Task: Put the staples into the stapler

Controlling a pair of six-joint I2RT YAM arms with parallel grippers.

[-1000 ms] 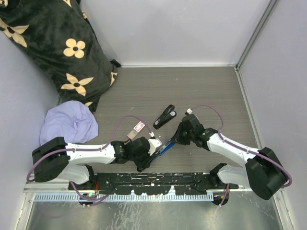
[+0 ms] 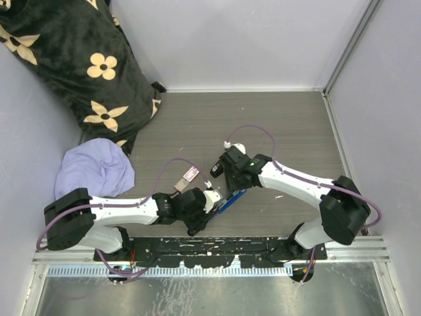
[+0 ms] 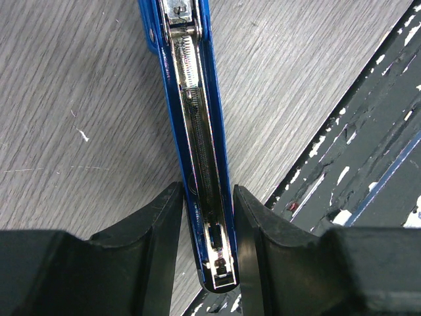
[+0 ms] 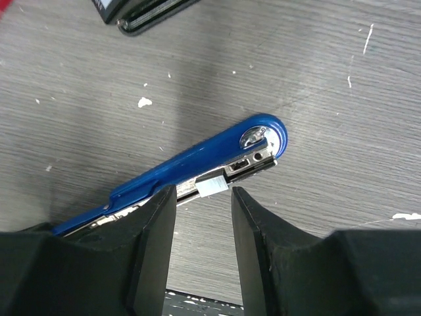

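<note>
A blue stapler point(image 2: 228, 203) lies opened out on the table, its long metal channel and spring point(image 3: 200, 131) exposed in the left wrist view. My left gripper is closed around the channel's end, a finger against each side. My right gripper stands part open above the stapler's hinge half, seen in the right wrist view. Beneath and between its fingertips shows a small silver block point(image 4: 212, 185) on the stapler, with a gap to the left finger. Whether that block is staples, I cannot tell.
A black stapler point(image 2: 217, 170) lies behind, partly covered by the right arm. Left of it is a small staple box point(image 2: 190, 174). A lilac cloth point(image 2: 95, 168) and a dark cushion point(image 2: 99, 72) fill the left side; the back of the table is clear.
My right gripper has moved left and slightly back from the stapler's right end, now covering part of the black stapler in the top view. The left arm has stayed still.
</note>
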